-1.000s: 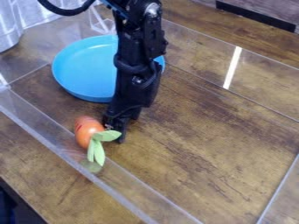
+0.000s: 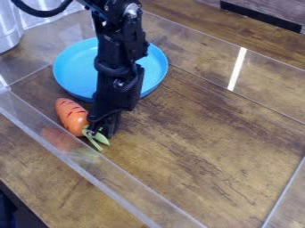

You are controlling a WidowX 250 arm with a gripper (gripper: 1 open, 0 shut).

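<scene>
An orange toy carrot [image 2: 71, 117] with pale green leaves lies on the wooden table at the lower left, beside a clear plastic wall. My black gripper [image 2: 103, 126] is down low against its leafy end, its fingers shut; I cannot make out anything between them. A blue plate [image 2: 75, 67] sits behind the arm, partly hidden by it.
Clear plastic strips run along the left and right of the workspace. A white object [image 2: 7, 27] stands at the upper left. The table [image 2: 202, 151] is bare to the right.
The carrot has turned, so its body now points toward the back left with the leaves toward me. My gripper has shifted slightly left and down.
</scene>
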